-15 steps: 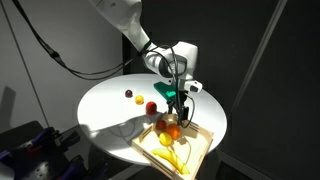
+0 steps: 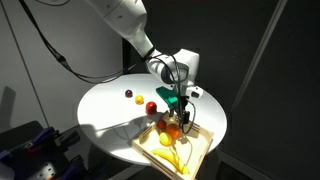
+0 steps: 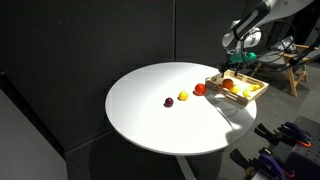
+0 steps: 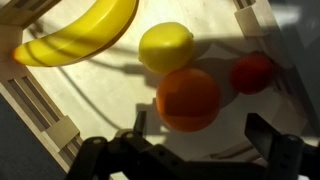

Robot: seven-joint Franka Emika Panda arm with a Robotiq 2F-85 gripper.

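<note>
In the wrist view an orange [image 4: 188,99] lies in the tray, between and beyond the tips of my gripper. Both fingers [image 4: 262,135] stand wide apart and nothing is held. A yellow lemon [image 4: 166,47] touches or nearly touches the orange, and a banana [image 4: 85,33] lies farther off. A small red fruit [image 4: 251,73] sits on the other side, by the tray wall. In exterior view 1 the wooden tray [image 2: 197,156] rests on the table's near right part, with my gripper above the end holding the orange.
Outside the tray, on the round white table [image 2: 100,120], lie a red fruit [image 2: 151,107], a yellow-orange fruit [image 2: 139,100] and a dark purple one [image 2: 129,94]. The tray's raised walls surround the fruit. Much of the table is bare, as exterior view 2 shows.
My arm and gripper have come slightly lower over the orange in the tray. The fruit and the tray look unmoved.
</note>
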